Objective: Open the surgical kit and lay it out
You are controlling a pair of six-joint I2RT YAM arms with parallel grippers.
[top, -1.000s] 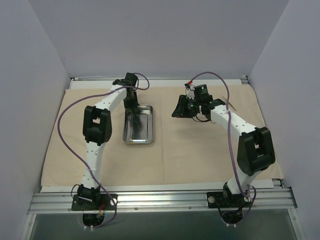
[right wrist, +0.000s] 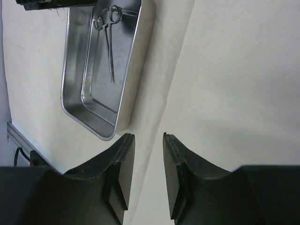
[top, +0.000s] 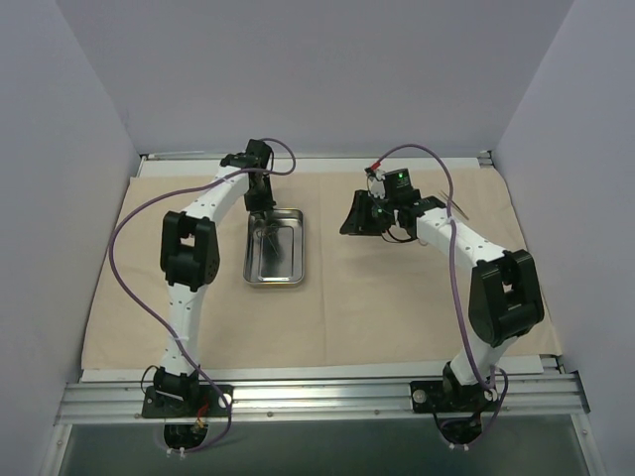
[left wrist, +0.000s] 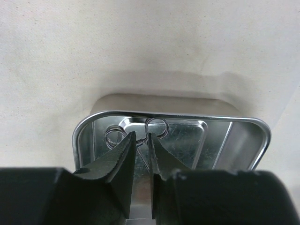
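A steel tray (top: 275, 284) sits left of the mat's middle. Inside it lies a ring-handled instrument (right wrist: 110, 47), its two finger rings at the tray's far end. My left gripper is above that end, a narrow gap between its fingers; the instrument's rings (left wrist: 157, 126) show beyond the tips and its shank is seen through the gap. No hold on it shows. Over bare mat to the right of the tray hovers my right gripper, open, with nothing between its fingers.
Thin instruments (top: 454, 205) lie at the far right of the beige mat (top: 397, 307), partly behind the right arm. The front middle and left of the mat are clear. Grey walls stand at the back and sides.
My left gripper now stands slightly farther back than about a second ago. The right arm has barely shifted. Tray and instrument appear unmoved.
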